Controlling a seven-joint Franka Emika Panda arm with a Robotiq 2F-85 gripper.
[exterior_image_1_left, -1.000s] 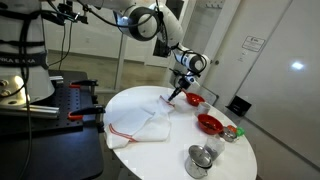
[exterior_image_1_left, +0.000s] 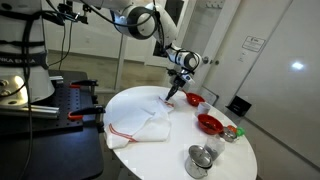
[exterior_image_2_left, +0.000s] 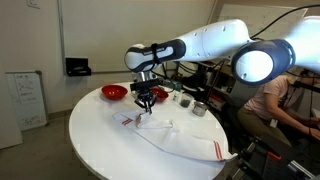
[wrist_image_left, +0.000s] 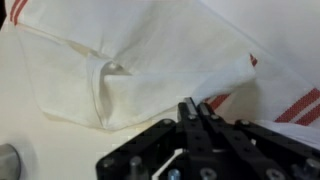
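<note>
A white cloth with red stripes (wrist_image_left: 140, 45) lies partly folded on the round white table. In the wrist view one flap of it runs right up to my fingertips. My gripper is shut and low over the cloth; whether a thin layer of fabric sits between its fingers does not show clearly. In the first exterior view the gripper (exterior_image_1_left: 168, 98) is at the far part of the cloth. The second exterior view has the gripper (exterior_image_2_left: 149, 106) beside a small raised part of the cloth (exterior_image_2_left: 137, 119).
Red bowls (exterior_image_1_left: 209, 124) stand along the table's far right side. Metal pots (exterior_image_1_left: 198, 161) are nearer the front right, beside a clear cup (exterior_image_1_left: 215, 145). The left part of the white table (exterior_image_2_left: 100, 150) is bare. A seated person (exterior_image_2_left: 282, 95) is at the right.
The gripper has shifted slightly left over the last second. The spread near part of the cloth looks unchanged.
</note>
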